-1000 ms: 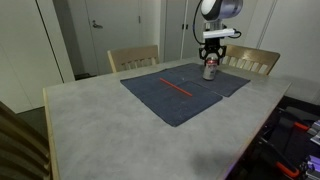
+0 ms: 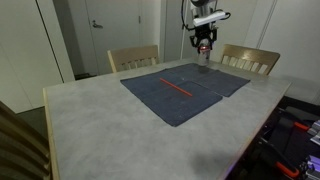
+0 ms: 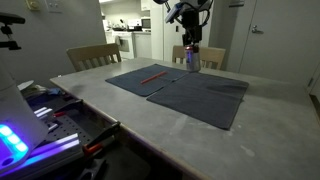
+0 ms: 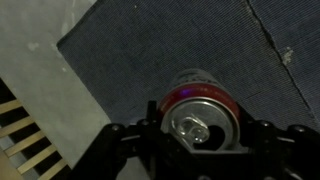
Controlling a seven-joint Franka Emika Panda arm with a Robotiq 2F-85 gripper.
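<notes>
A metal can (image 4: 200,122) with a red rim and a pull tab sits between the fingers of my gripper (image 2: 205,47), seen from above in the wrist view. Those fingers reach round its top from both sides, and the grip looks shut on it. In exterior view 2 the can (image 3: 192,60) hangs upright below the gripper (image 3: 190,44), apparently raised over the far part of the table. Beneath it in the wrist view is dark cloth (image 4: 115,55).
Dark cloths (image 2: 185,103) cover the table's middle, with a long red stick (image 2: 176,89) on top. Bare table (image 2: 90,125) stretches to the left in exterior view 1. Wooden chairs (image 2: 135,57) stand along the far edge.
The gripper has risen and shifted slightly left in exterior view 1. The can has gone up with it. Cloths and stick have stayed put.
</notes>
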